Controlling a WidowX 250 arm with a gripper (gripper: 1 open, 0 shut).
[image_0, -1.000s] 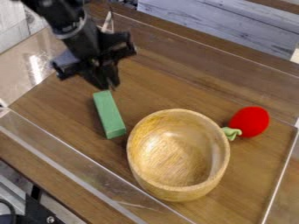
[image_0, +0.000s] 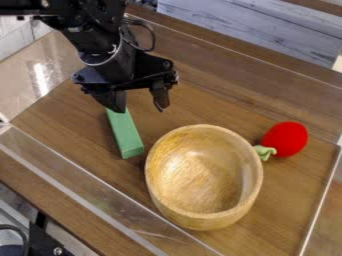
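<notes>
My black gripper (image_0: 139, 100) hangs in the upper left, open, its fingers pointing down just above and beside the green block (image_0: 124, 134). The green block lies on the wooden table at a slant. A large light wooden bowl (image_0: 203, 200) sits empty to the lower right of the block. A red vegetable with a green stem (image_0: 286, 137) lies to the right of the bowl.
The wooden table (image_0: 234, 85) has clear room behind the bowl. A transparent edge strip runs along the lower left, and a pale planked surface (image_0: 267, 30) lies beyond the back edge.
My gripper has come lower toward the green block. The objects on the table have stayed put.
</notes>
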